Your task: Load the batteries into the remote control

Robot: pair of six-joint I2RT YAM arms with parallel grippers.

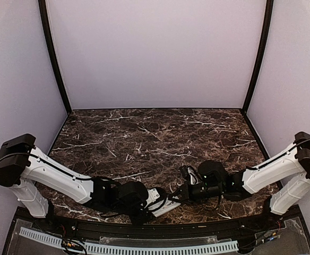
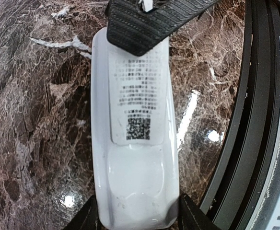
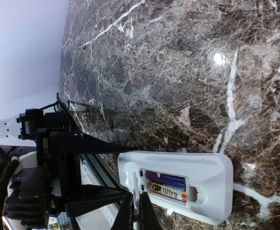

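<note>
In the right wrist view, the white remote (image 3: 212, 177) lies back up with its battery bay uncovered. A purple battery (image 3: 166, 178) and a battery lettered GP ultra (image 3: 168, 190) lie side by side in it. The left gripper is spread around the remote's near end, one finger along each side; the left wrist view shows these fingers (image 2: 86, 215) close against the white body, but how firmly cannot be told. My right gripper is shut over that end, beside the bay, the white battery cover edge-on between its tips. A printed label (image 2: 137, 103) shows in the left wrist view.
The dark rail (image 1: 118, 229) along the table's front edge runs close to both grippers. Behind them the marble tabletop (image 1: 155, 138) is bare and wide open. No loose battery is visible on it.
</note>
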